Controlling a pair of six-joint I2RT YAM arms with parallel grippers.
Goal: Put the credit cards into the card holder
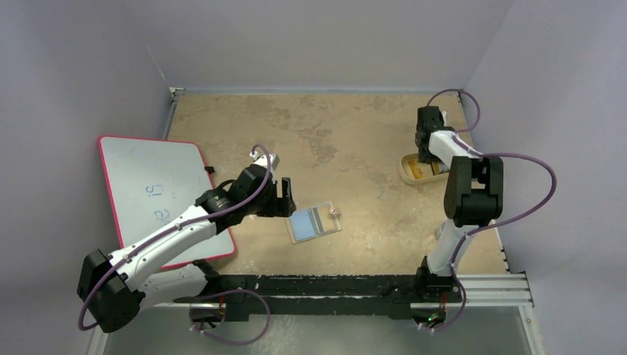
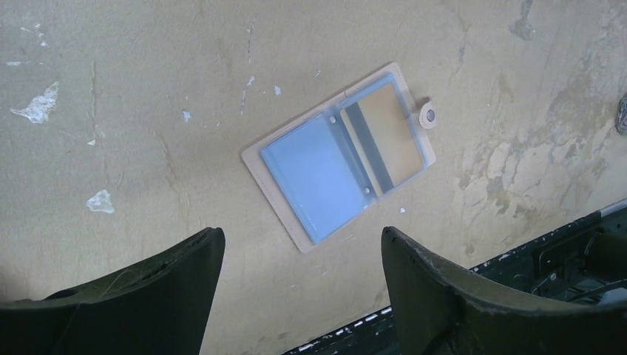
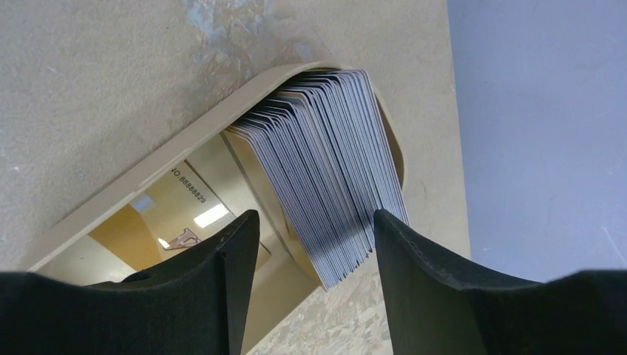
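Observation:
The card holder point(image 2: 314, 174), a clear sleeve with a blue panel and a snap tab, lies flat on the table; from above, the holder point(image 1: 302, 225) is front of centre. My left gripper point(image 1: 285, 198) is open over its upper left side, nothing between its fingers. In the right wrist view, a stack of cards point(image 3: 325, 155) leans on edge at one end of a tan oval box. One yellowish card point(image 3: 177, 203) lies flat on the box's floor. The open right gripper has its fingers on either side of the stack's lower part; contact cannot be made out.
The box's rim point(image 3: 159, 159) curves around the cards, close to the right wall point(image 1: 551, 133). A red-edged whiteboard point(image 1: 159, 200) stands at the left. A small round container point(image 1: 439, 231) is mostly hidden by the right arm. The table's middle is clear.

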